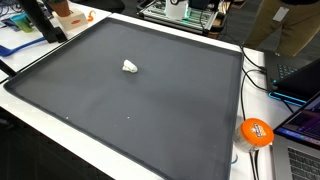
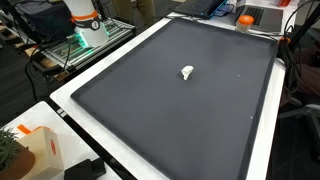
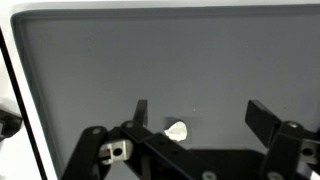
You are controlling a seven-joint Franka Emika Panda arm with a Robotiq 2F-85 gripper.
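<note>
A small white object [image 1: 129, 66] lies alone on the dark grey tabletop mat, towards the far left in exterior view 1. In exterior view 2 the same white object [image 2: 186, 72] is near the middle of the mat; its exact kind is too small to tell. From the wrist, the white object [image 3: 176, 131] shows low in the view, between the two fingers and closer to the left one. My gripper is open above the mat, its black fingers [image 3: 138, 115] wide apart with nothing held. Neither exterior view shows the gripper's fingers.
An orange-lidded jar [image 1: 254, 134] stands on the white table border beside a laptop [image 1: 297, 158]. A plant pot [image 2: 14, 158] and a white box [image 2: 42, 152] are at the near left in exterior view 2. Apart from the white object, the mat [image 2: 150, 115] is clear.
</note>
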